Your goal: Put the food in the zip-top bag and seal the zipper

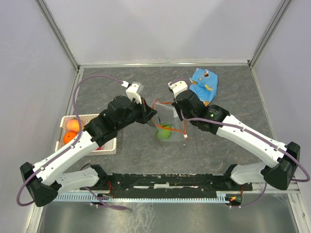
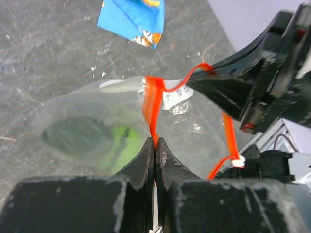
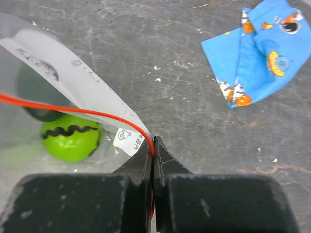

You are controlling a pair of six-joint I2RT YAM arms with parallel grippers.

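A clear zip top bag (image 1: 167, 114) with an orange zipper strip hangs between my two grippers at mid-table. Inside it, low down, lie a lime-green item (image 3: 70, 138) with a dark wavy band and a dark green rounded item (image 3: 41, 92). My left gripper is shut on the bag's orange-edged rim. At the rim's other side, my right gripper is shut, the thin orange-edged rim running between its fingertips. A white slider (image 2: 238, 161) sits on the orange strip, near the front in the top view.
A white basket (image 1: 109, 147) holding an orange (image 1: 69, 137) and other food stands at the left, partly behind my left arm. A blue patterned cloth (image 1: 204, 83) lies at the back right. Bare grey table surrounds the bag.
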